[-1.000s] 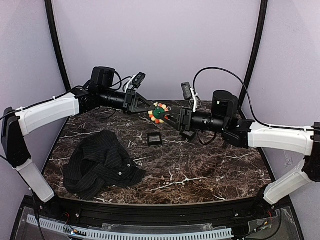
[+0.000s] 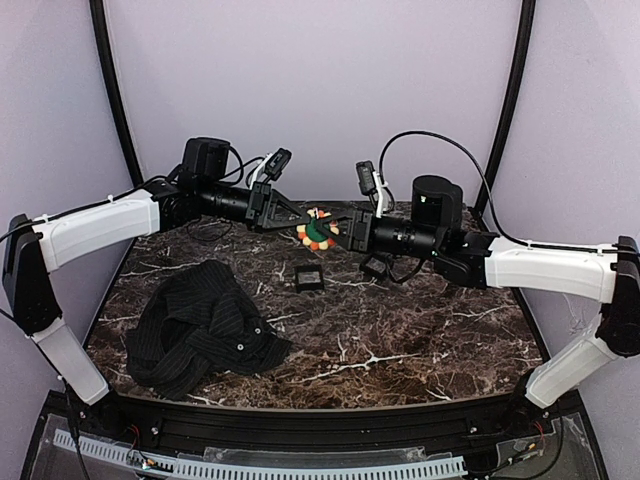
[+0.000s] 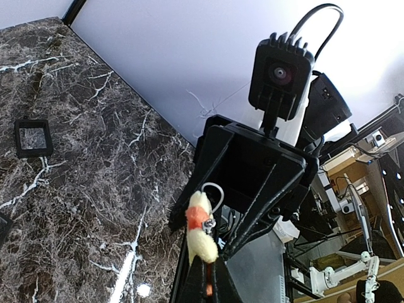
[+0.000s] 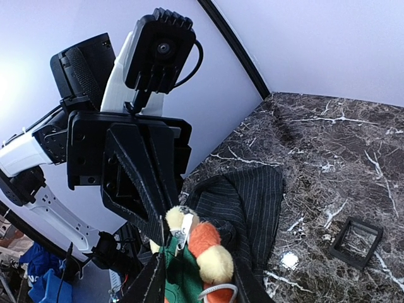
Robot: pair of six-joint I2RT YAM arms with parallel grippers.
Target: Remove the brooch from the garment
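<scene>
Between the two grippers in the top view hangs a green plush brooch (image 2: 316,231) with cream and orange petals, a metal clasp and a pale loop. My left gripper (image 2: 300,220) is shut at its edge, its fingertips largely hidden by the brooch (image 3: 201,243) in the left wrist view. My right gripper (image 2: 336,226) has its fingers around the brooch's other side, part open; in the right wrist view the brooch (image 4: 216,265) fills the space at its fingers. A dark pinstriped garment (image 2: 200,330) lies crumpled on the table at front left.
A small black square frame (image 2: 310,288) lies mid-table, with another dark object (image 2: 376,266) to its right, partly behind the right arm. The marble table (image 2: 420,340) is clear at the front right.
My right gripper has moved left and slightly up onto the brooch over the last second. The left arm has shifted very slightly down; the garment is unchanged.
</scene>
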